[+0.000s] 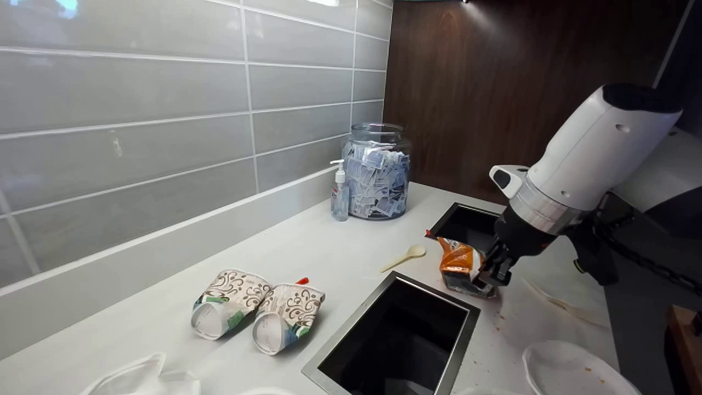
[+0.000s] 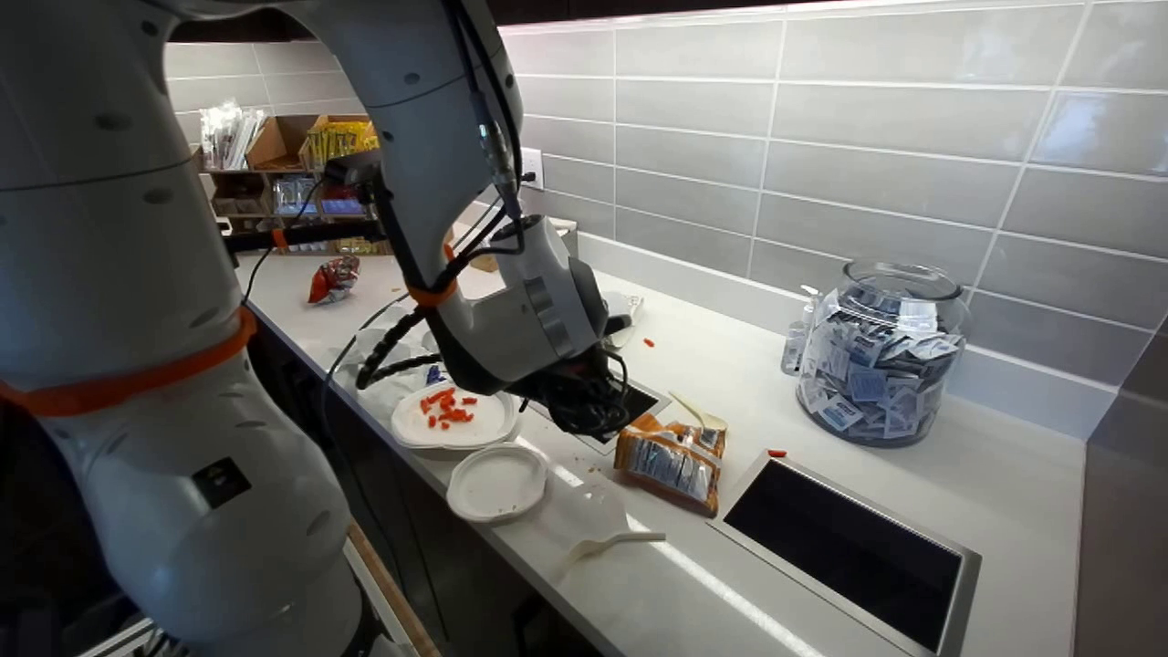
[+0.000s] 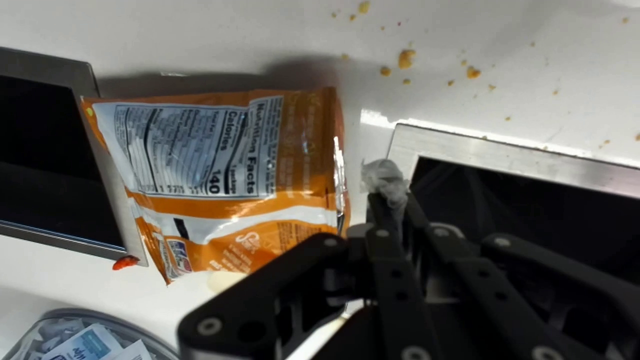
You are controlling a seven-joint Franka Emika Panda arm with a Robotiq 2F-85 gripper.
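My gripper is shut, with a small pale, translucent crumpled scrap [image 3: 384,174] showing at its fingertips. What the scrap is, I cannot tell. Close beside the fingers lies an orange snack bag [image 3: 204,150], its nutrition label facing up in the wrist view; a narrow gap shows between its silvery edge and the fingertips. In exterior view 1 the gripper [image 1: 494,273] overlaps the right side of the bag [image 1: 462,260]. From exterior view 2 the fingertips are hidden behind the dark wrist, left of the bag [image 2: 670,460].
Two framed dark openings, a near one [image 1: 405,336] and a far one [image 1: 468,224], flank the bag. A spoon [image 1: 405,257], crumpled cups [image 1: 289,312], a packet-filled jar [image 1: 376,174] and a pump bottle [image 1: 339,194] stand around. Plates [image 2: 498,482] and crumbs [image 3: 406,59] lie nearby.
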